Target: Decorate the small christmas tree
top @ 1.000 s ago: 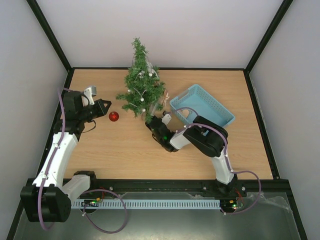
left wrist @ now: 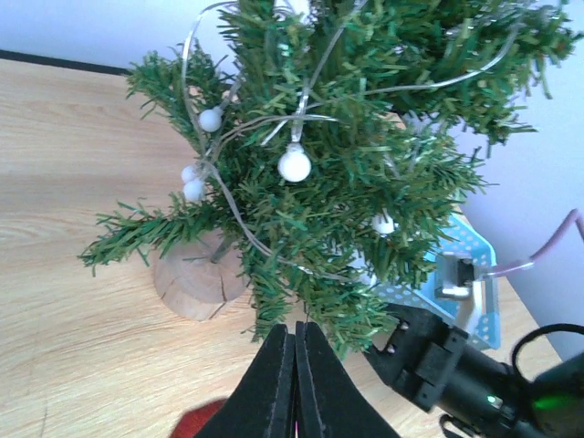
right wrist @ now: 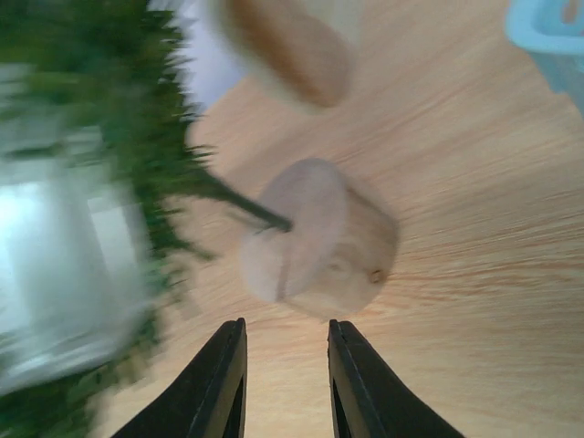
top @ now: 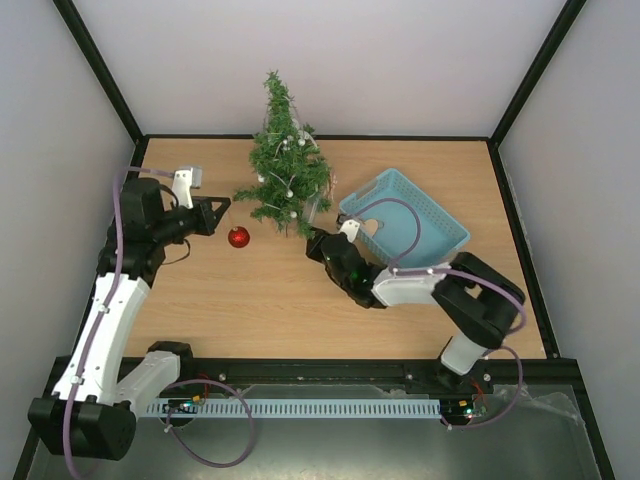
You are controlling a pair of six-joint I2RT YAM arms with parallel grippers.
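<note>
The green Christmas tree (top: 283, 165) stands at the back middle on a round wooden base (right wrist: 319, 239), with white baubles and a pale string on its branches. To its left, my left gripper (top: 226, 204) is shut, its fingertips together in the left wrist view. A red ball (top: 238, 237) hangs just below it; its blurred top (left wrist: 193, 418) appears beneath the fingers. Low by the tree's front right branches is my right gripper, open with an empty gap. A blurred pale ornament (right wrist: 64, 265) and a wooden one (right wrist: 297, 50) hang nearby.
The blue basket (top: 447, 222) lies right of the tree, behind the right arm, with a wooden heart-like piece (top: 371, 227) in its left part. Bare table (top: 220, 310) spreads across the front left and middle.
My right gripper has shifted right, its arm swinging outward to the right. The left gripper moved slightly right and up in the top view, and the red ball moved right with it.
</note>
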